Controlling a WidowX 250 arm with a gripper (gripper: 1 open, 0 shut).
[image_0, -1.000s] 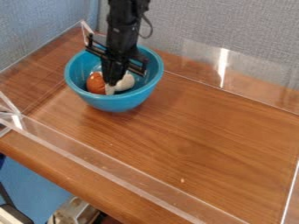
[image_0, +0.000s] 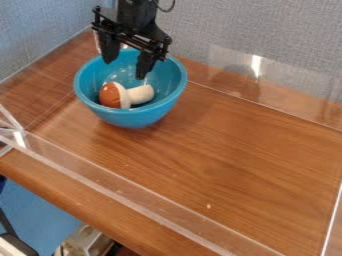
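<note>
A blue bowl (image_0: 140, 117) sits on the wooden table toward the back left. Inside it lie a toy mushroom with a red-orange cap (image_0: 111, 95) and a pale stem or second pale piece (image_0: 139, 94). The black gripper (image_0: 131, 58) hangs over the back of the bowl, open, above and apart from the toy.
The wooden tabletop (image_0: 234, 170) is clear to the right and front of the bowl. Grey walls with clear plastic edging stand behind and at the left. Blue floor and some hardware show below the table's front left edge.
The gripper has risen up out of the bowl, uncovering more of the toy inside, which has shifted slightly.
</note>
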